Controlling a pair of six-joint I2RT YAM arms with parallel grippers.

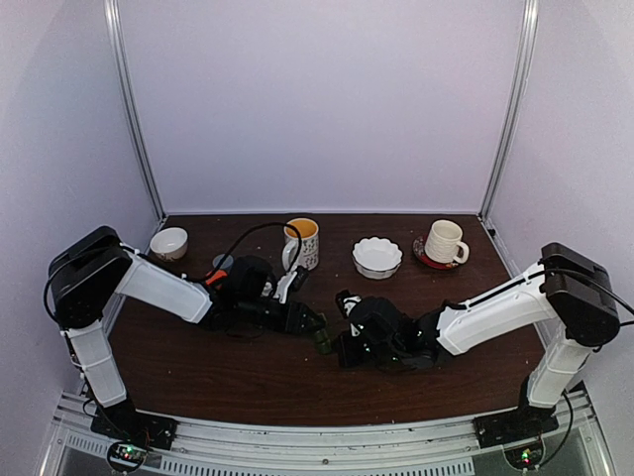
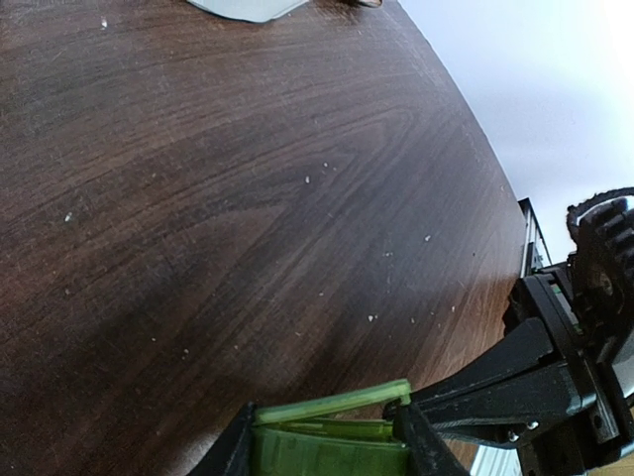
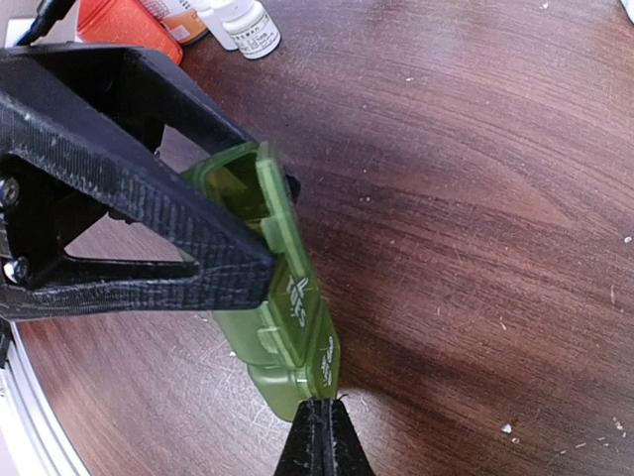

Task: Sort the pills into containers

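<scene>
My left gripper is shut on the green pill organizer (image 2: 327, 458), holding it above the table. Its black fingers (image 3: 188, 223) clasp the organizer's upper part in the right wrist view. The lid (image 3: 274, 203) at that end stands ajar; the lids with white marks below it appear down. My right gripper is shut with nothing between its fingers, its tips by the organizer's lower end. The lid tab there is outside the fingers; whether they touch the organizer I cannot tell. White pill bottles (image 3: 248, 27) stand behind, at the upper left.
An orange-lidded container (image 3: 129, 30) is near the bottles. Along the back are a white bowl (image 1: 169, 244), a patterned mug (image 1: 309, 248), a scalloped white dish (image 1: 376, 260) and a cream cup (image 1: 444, 240) on a red saucer. The table front (image 1: 248, 392) is clear.
</scene>
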